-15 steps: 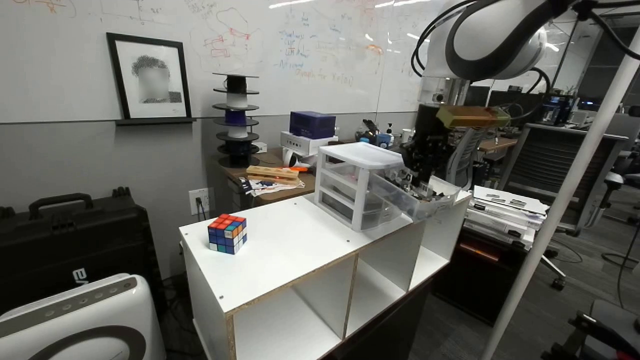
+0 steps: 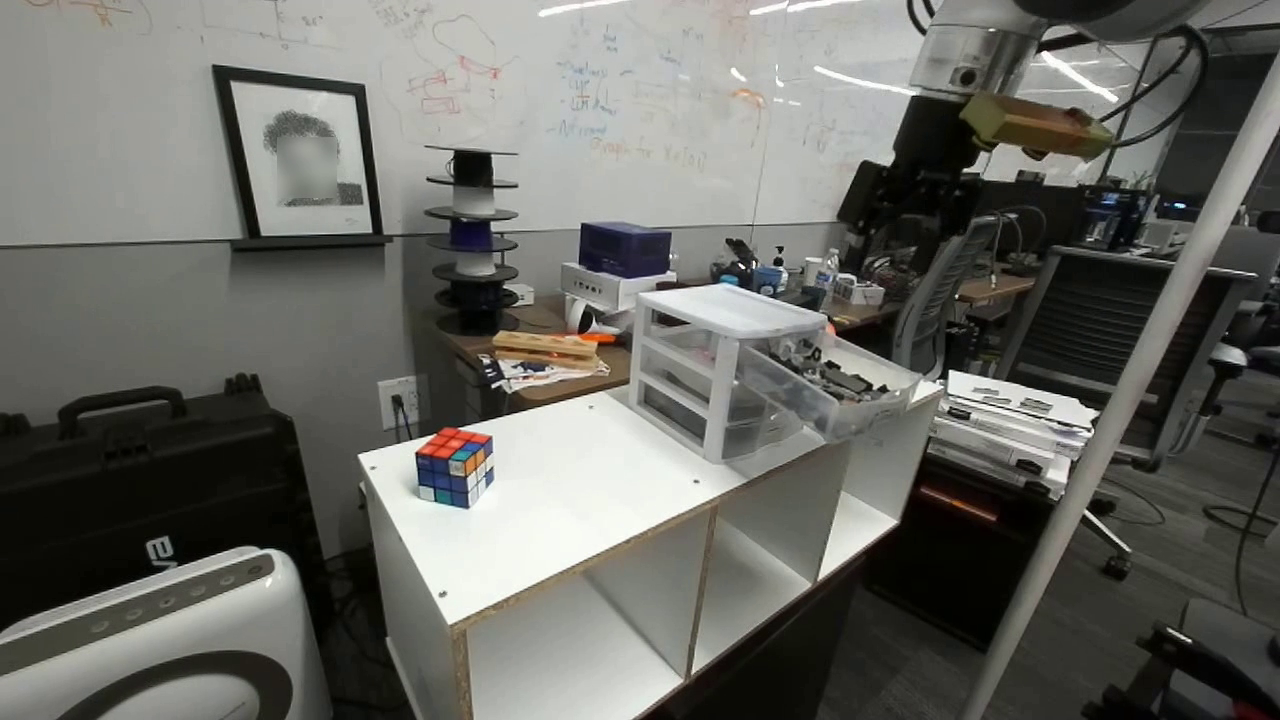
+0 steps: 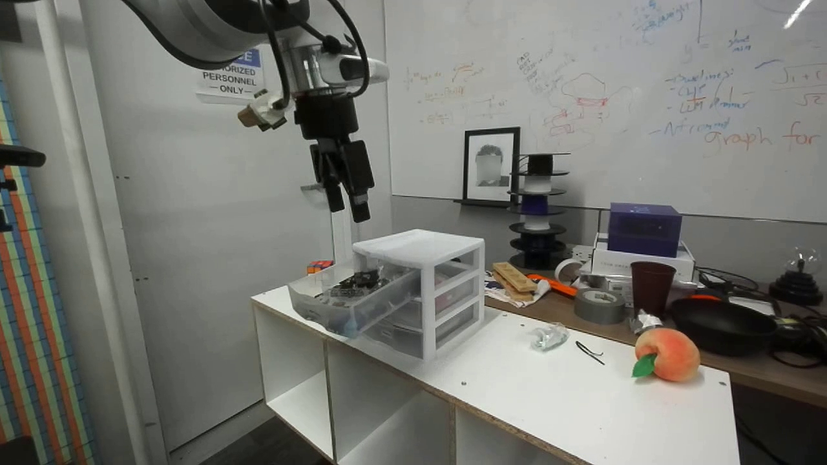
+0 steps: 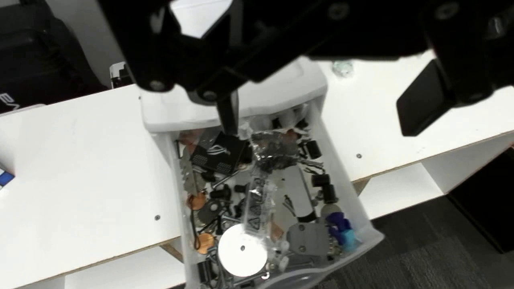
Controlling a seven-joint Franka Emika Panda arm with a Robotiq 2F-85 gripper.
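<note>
A small white drawer unit (image 2: pixel 732 310) stands on the white shelf, its clear top drawer (image 3: pixel 380 302) pulled out and tilted down. Inside lie many loose parts: a white disc (image 4: pixel 242 250), a black card (image 4: pixel 219 153), a clear plastic bag (image 4: pixel 258 204), a grey bracket (image 4: pixel 308 238) and blue pieces (image 4: pixel 338 225). Above this drawer hangs my gripper (image 3: pixel 348 210), pointing down. In the wrist view its fingers (image 4: pixel 424 98) are spread wide, with nothing between them. The drawer's lower front edge is cut off in the wrist view.
On the shelf top (image 2: pixel 576 492) a Rubik's cube (image 2: pixel 455 467) sits at one end. A peach (image 3: pixel 668 355), a crumpled clear wrapper (image 3: pixel 550 336) and a thin black piece (image 3: pixel 589 352) are toward the other end. Bare shelf lies on both sides of the drawer unit.
My gripper has risen from low over the open drawer and shifted right in exterior view 1. The drawer unit and cube have stayed in place.
</note>
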